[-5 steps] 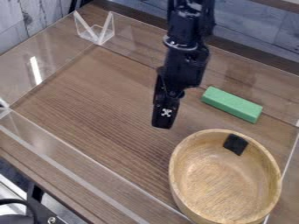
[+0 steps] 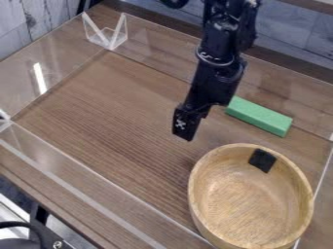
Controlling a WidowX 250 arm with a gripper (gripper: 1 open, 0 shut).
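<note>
My black gripper [image 2: 193, 121] hangs over the middle of the wooden table, open, with nothing visible between its fingers. It is left of a green block [image 2: 258, 116] and above and left of a large tan bowl [image 2: 247, 208]. A small black block [image 2: 260, 160] sits at the bowl's upper right rim or just inside it; I cannot tell exactly which.
A clear acrylic stand [image 2: 107, 31] is at the back left. The left and middle of the table [image 2: 97, 126] are clear. The table's edges show at left and right, with a grey back wall behind.
The gripper and arm have shifted slightly to the right in the view. The bowl, the green block and the black block have not visibly moved.
</note>
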